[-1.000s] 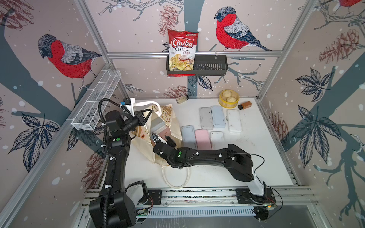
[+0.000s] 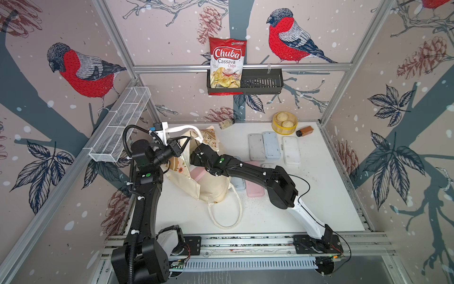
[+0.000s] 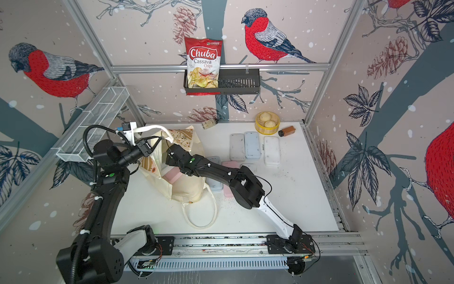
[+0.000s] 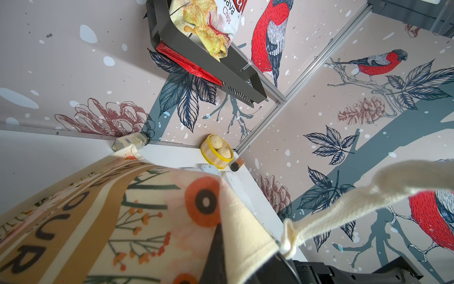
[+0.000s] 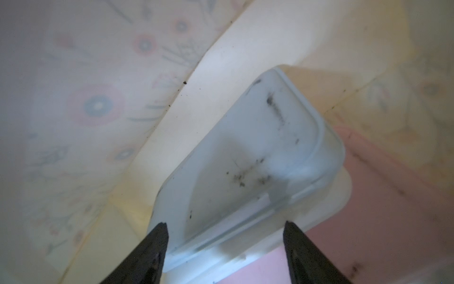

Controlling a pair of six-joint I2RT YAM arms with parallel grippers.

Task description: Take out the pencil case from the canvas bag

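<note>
The cream canvas bag (image 2: 212,191) with a printed flap lies open on the table at left centre. Above its left side my left gripper (image 2: 181,145) is shut, raised with the bag's white strap (image 4: 359,198) by it. My right gripper (image 2: 196,156) reaches into the bag, its fingers open in the right wrist view. Between and beyond them lies a pale blue pencil case (image 5: 241,156) on a white one (image 5: 331,198), above a pink case (image 5: 373,222), all inside the bag.
Several pencil cases (image 2: 270,144) lie right of the bag, partly behind my right arm. A bamboo steamer (image 2: 283,127) and small bottles stand at the back. A wire shelf (image 2: 118,123) hangs on the left, and the table's right part is clear.
My right arm has swung away from me, its gripper moving from the bag's front deeper into its back part. The left arm is practically unchanged.
</note>
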